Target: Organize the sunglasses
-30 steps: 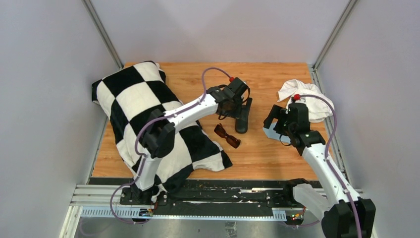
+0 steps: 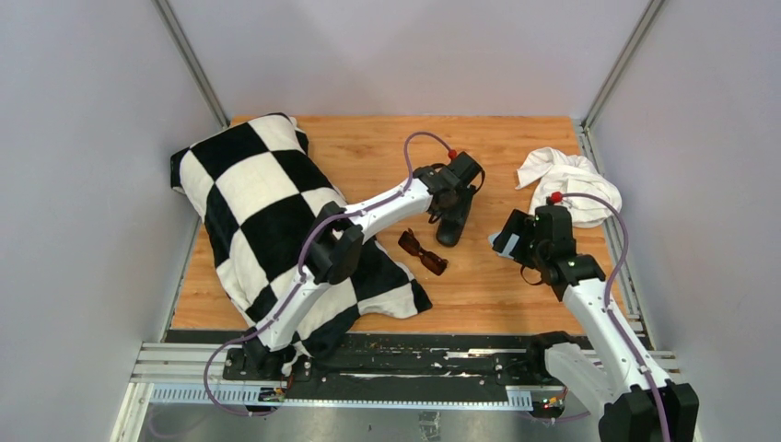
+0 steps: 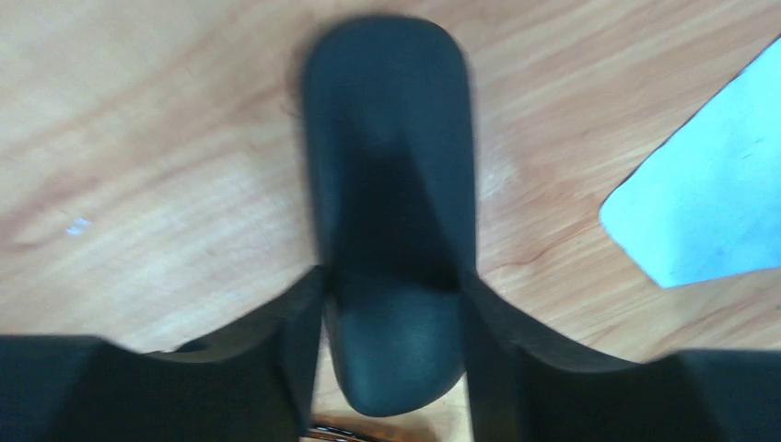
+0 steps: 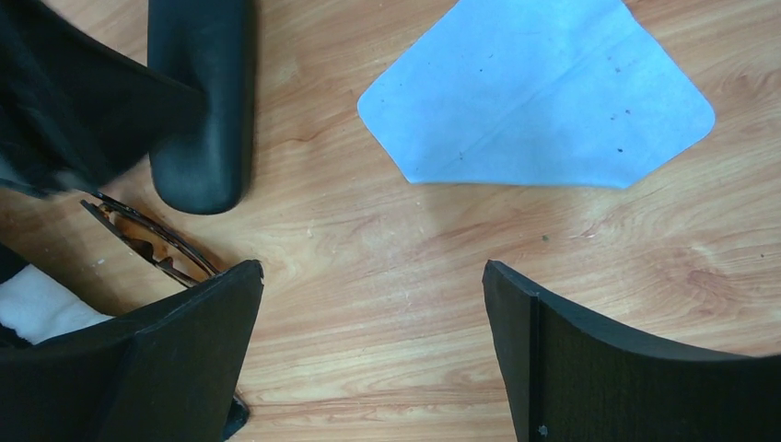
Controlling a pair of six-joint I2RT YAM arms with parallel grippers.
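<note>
A black sunglasses case (image 2: 450, 230) lies on the wooden table; my left gripper is directly over it, its fingertips at either side of the case's lower part in the left wrist view. Whether they touch it I cannot tell. Brown sunglasses (image 2: 423, 253) lie left of the case, partly seen in both wrist views. A light blue cloth (image 4: 534, 101) lies right of the case. My right gripper hangs open over bare wood beside the cloth, with nothing between its fingers.
A checkered black-and-white blanket (image 2: 258, 193) covers the left of the table. A white cloth (image 2: 562, 175) is bunched at the back right. Bare wood (image 2: 497, 304) is free at the front right and behind the case.
My left gripper has moved right over the case, and its fingers now sit at the case's sides. My right gripper has shifted slightly; the case has turned a little, its back end swinging right, and the sunglasses have not visibly moved.
</note>
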